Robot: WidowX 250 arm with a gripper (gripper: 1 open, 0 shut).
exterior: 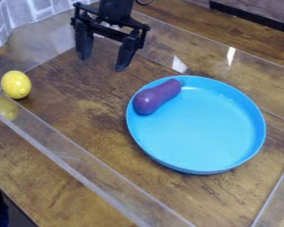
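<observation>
A purple eggplant [156, 94] lies on the left part of a round blue plate [204, 129]. My gripper [106, 51] hangs at the top, left of and above the plate and apart from the eggplant, open with nothing seen between its fingers.
A yellow lemon-like object [15, 84] sits at the far left beside a clear strip along the edge. The brown wooden surface [85, 124] is clear between it and the plate, and at the back right.
</observation>
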